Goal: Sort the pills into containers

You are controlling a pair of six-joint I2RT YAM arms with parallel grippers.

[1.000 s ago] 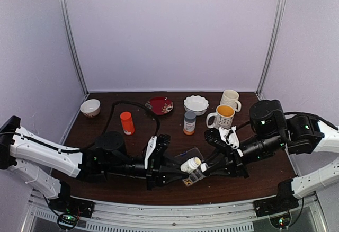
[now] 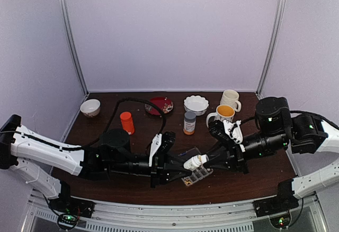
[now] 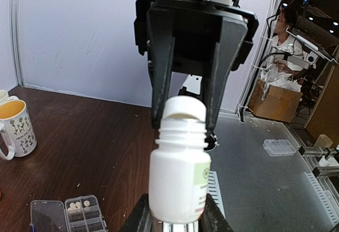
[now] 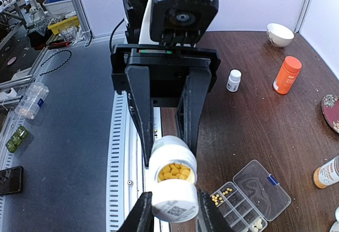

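Note:
A white pill bottle (image 3: 180,181) is gripped by my left gripper (image 2: 186,166), its neck toward the right arm. My right gripper (image 2: 207,161) is shut on a white cap (image 4: 175,200), held right at the bottle's mouth. Through the uncovered part of that mouth, yellow pills (image 4: 175,171) show in the right wrist view. Whether cap and rim touch is unclear. Below both grippers lies the pill organizer (image 4: 236,205) with its clear lid (image 4: 262,187) open. Small yellow pills (image 4: 217,199) sit in one end of it and whitish pills (image 4: 258,224) in another compartment.
A small white bottle (image 4: 233,80) stands on the table, hidden from above by the left arm. An orange bottle (image 2: 127,123), a grey-capped bottle (image 2: 189,123), a red plate (image 2: 159,105), white bowls (image 2: 196,104) and mugs (image 2: 224,112) stand farther back.
The right gripper has shifted slightly up and toward the back, bringing the cap from a small gap up to the bottle's mouth. The bottle and left gripper have moved a little to the right.

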